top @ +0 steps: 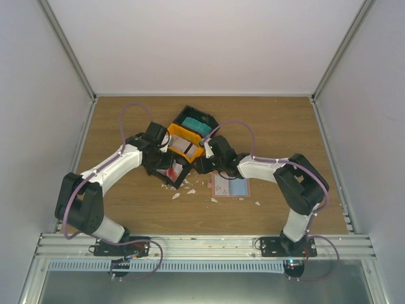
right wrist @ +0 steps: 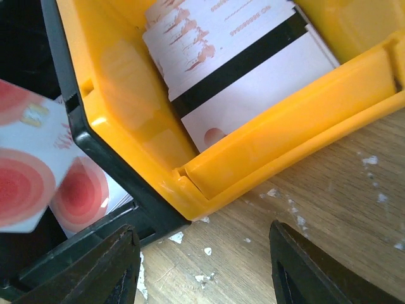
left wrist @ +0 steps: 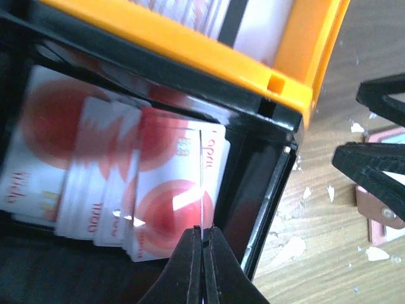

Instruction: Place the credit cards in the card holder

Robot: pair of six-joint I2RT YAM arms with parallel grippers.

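Observation:
Seen edge-on in the left wrist view, a credit card (left wrist: 202, 180) stands as a thin white line, its lower end clamped in my left gripper, which is shut on it. Its face with red circles shows at the left of the right wrist view, above the black tray. Behind it, several white cards (left wrist: 168, 212) with red circles lie in that tray. My right gripper is open and empty, over bare table by the trays' corner. On the table right of the trays lies the card holder (top: 231, 185), open, pink-edged with a pale blue panel.
The black tray (left wrist: 269, 212) adjoins a yellow tray (right wrist: 272, 161) of other cards; farther back a black tray (top: 190, 113) holds teal cards. White flakes (top: 176, 196) are scattered in front. The table's right side is clear.

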